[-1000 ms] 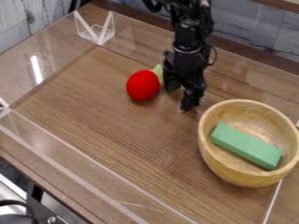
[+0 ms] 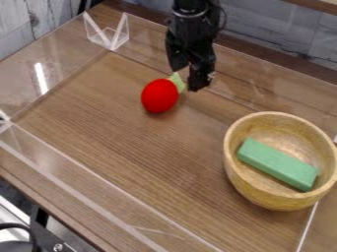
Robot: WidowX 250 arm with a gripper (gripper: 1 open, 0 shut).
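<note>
The black arm reaches down from the top centre, its gripper (image 2: 190,65) open above the table, behind and slightly right of a red ball-like object (image 2: 161,95). A small light-green item (image 2: 178,80) lies just behind the red object, partly hidden by it. No held item can be made out at the gripper. At the right, a pale yellow bowl (image 2: 282,124) holds a green block (image 2: 277,163).
The wooden table (image 2: 118,157) is clear on the left and in front. A clear plastic stand (image 2: 108,30) is at the back left. A dark cable lies at the lower left corner.
The gripper has risen and moved back, away from the bowl. The red object stays at about the same place, shifted slightly.
</note>
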